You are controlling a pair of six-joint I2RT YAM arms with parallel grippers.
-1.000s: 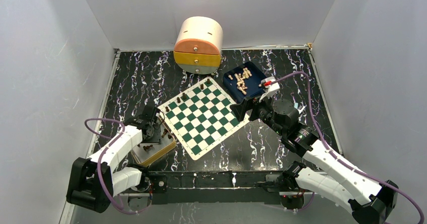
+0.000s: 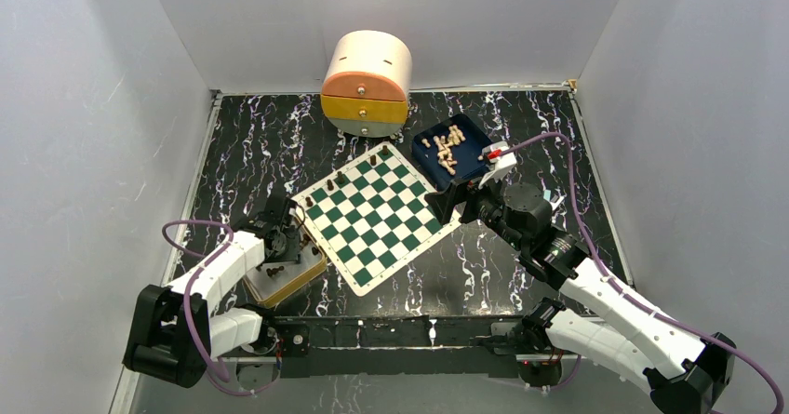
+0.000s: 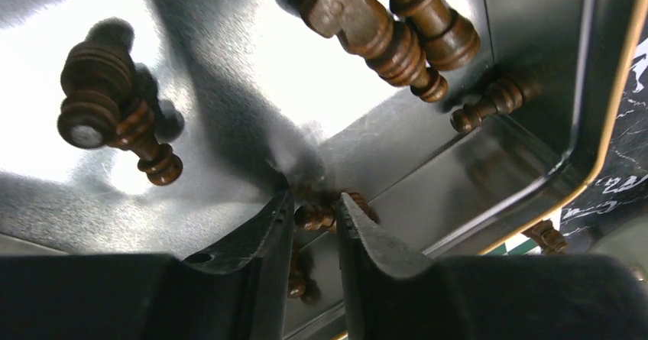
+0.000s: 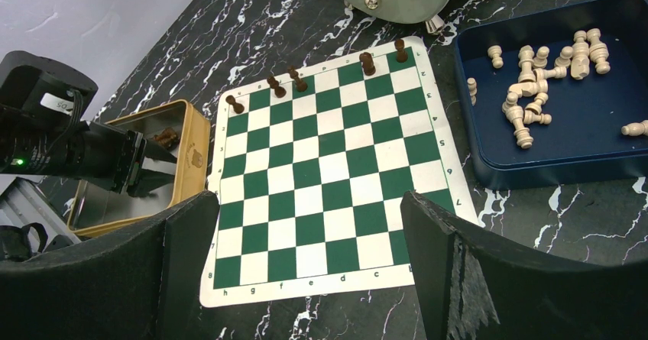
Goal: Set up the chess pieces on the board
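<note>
My left gripper is down inside the metal box (image 2: 279, 288) left of the board, fingers part open around a small dark piece (image 3: 321, 216) lying low in it; whether they touch it is unclear. Other dark pieces (image 3: 95, 99) lie around it in the box. The green-and-white chessboard (image 4: 328, 179) has several dark pieces (image 4: 367, 63) standing along its far edge. My right gripper hangs open above the board's right side, empty.
A navy tray (image 4: 558, 157) of light pieces stands right of the board. The drawer unit (image 2: 365, 84) is at the back. Bare marble table shows at front right.
The left arm has shifted very slightly within the box area. The right arm and the pieces on the board look unchanged.
</note>
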